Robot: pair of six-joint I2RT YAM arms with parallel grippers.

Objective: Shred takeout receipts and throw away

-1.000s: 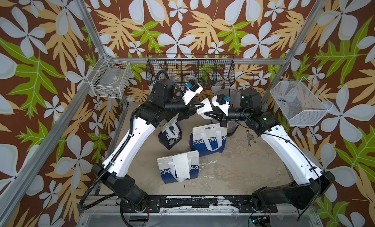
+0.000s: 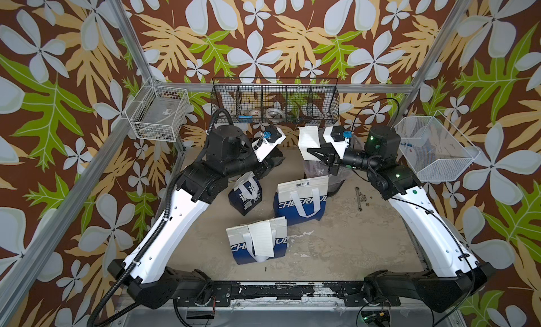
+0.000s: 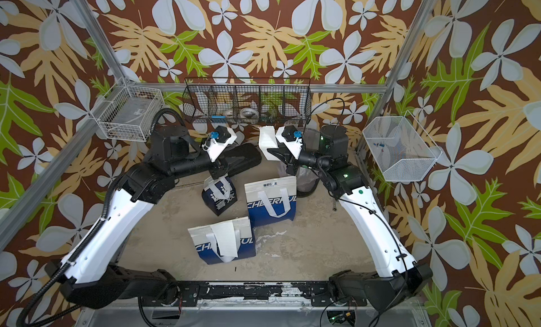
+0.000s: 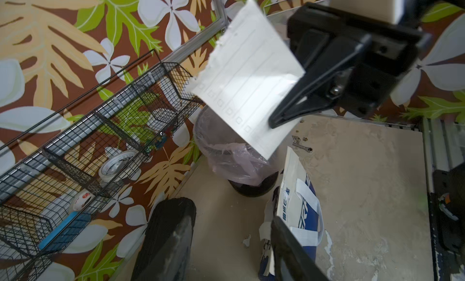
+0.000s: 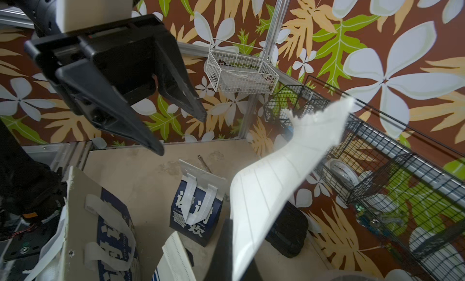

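A white ruled receipt with a ragged torn edge is pinched in my right gripper, which is shut on it above the table. In the right wrist view the same receipt rises curled from the fingers. My left gripper stands open and empty, apart from the paper. A trash bin with a pinkish liner is behind and below the receipt. Another white paper strip lies over the front blue-and-white bag.
Two more takeout bags stand on the table: a small dark one and a blue one. A black case lies farther back. Wire baskets hang on the back wall. The table's front right is clear.
The left gripper has drawn away to the left, apart from the receipt. The right gripper still holds the paper, which has shifted slightly up and right and now hangs spread out.
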